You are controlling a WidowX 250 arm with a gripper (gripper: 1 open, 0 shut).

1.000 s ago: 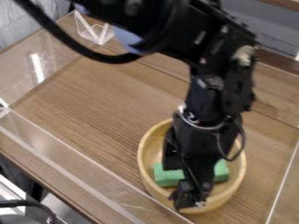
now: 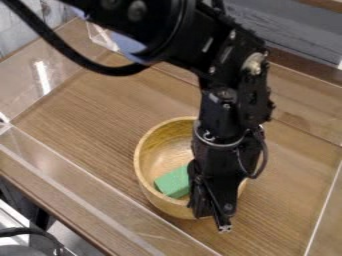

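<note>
A wooden bowl [image 2: 155, 152] sits on the wooden surface near the front, with a green block [image 2: 173, 181] lying inside it at the lower left. My black gripper [image 2: 214, 215] is lowered over the right part of the bowl, its fingertips at the bowl's front right edge, hiding much of the bowl behind it. Whether the fingers are open or shut, or hold the rim, I cannot tell.
The wooden surface [image 2: 94, 110] is clear to the left and right of the bowl. Clear plastic edging runs along the left and front. A grey wall stands at the back right.
The bowl has moved left. The arm has risen back and narrowed in view, and the gripper has shifted slightly, now covering the bowl's right side.
</note>
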